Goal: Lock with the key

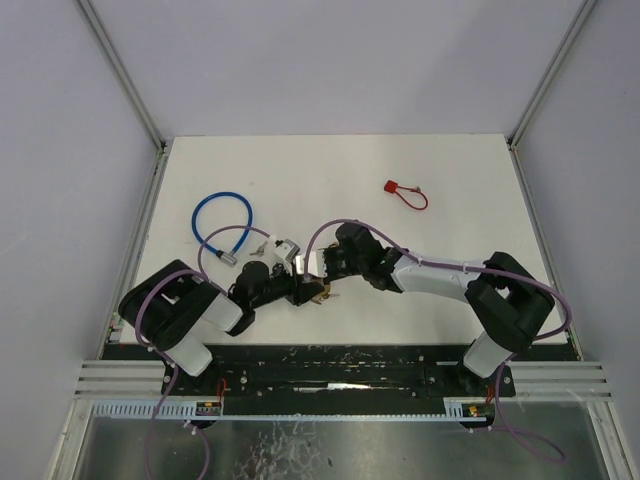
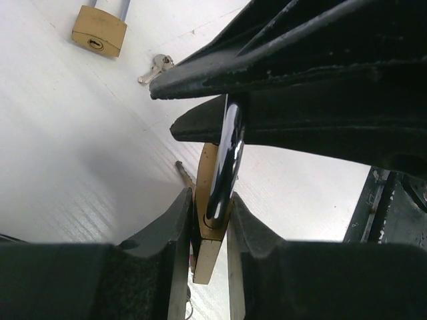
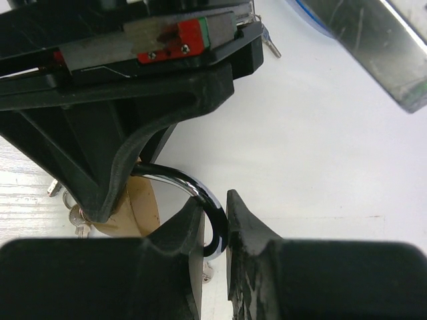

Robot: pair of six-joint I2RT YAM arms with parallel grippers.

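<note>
A brass padlock with a chrome shackle [image 2: 225, 160] is held between my two grippers near the table's front middle. My left gripper is shut on it from one side, the padlock's edge upright between its fingers. My right gripper is shut on the curved shackle. The padlock's brass body [image 3: 140, 207] is partly hidden behind black fingers. A second brass padlock [image 2: 98, 30] lies on the table, as does a silver key [image 2: 157, 69]. More keys [image 3: 79, 220] show beside the held padlock.
A blue cable lock [image 1: 222, 195] lies at the left. A red padlock [image 1: 391, 186] with a red loop lies at the back right. The white table [image 1: 300, 170] is clear at the back middle.
</note>
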